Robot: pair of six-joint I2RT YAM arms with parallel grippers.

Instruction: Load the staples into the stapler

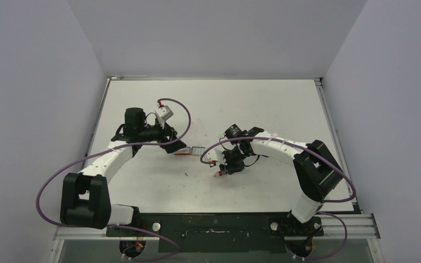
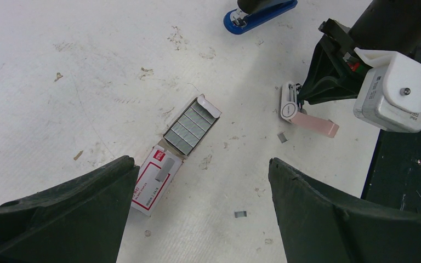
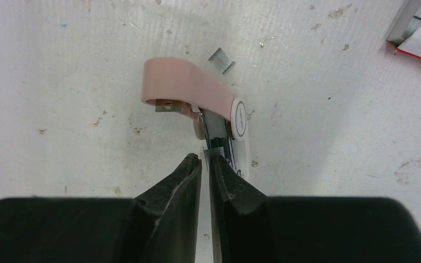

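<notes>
A small stapler with a pink arm (image 3: 183,82) swung open lies on the table under my right gripper. Its dark metal channel (image 3: 215,127) is exposed, and a short grey staple strip (image 3: 214,152) shows over it at my right fingertips. Those tips stand slightly apart, a narrow gap between them; the strip lies partly behind one finger. The left wrist view shows the stapler's white body (image 2: 286,105) beside the right fingers. My left gripper is part open above the table, nothing between its fingers. Below it sits an open staple box (image 2: 191,129) with several grey strips inside.
The box's red-and-white lid (image 2: 154,178) carries a printed grey staple strip (image 2: 165,170). Small staple pieces lie on the table, one near the stapler (image 2: 282,137) and another lower (image 2: 240,214). A blue object (image 2: 260,17) is behind the right arm. The table's far side is clear.
</notes>
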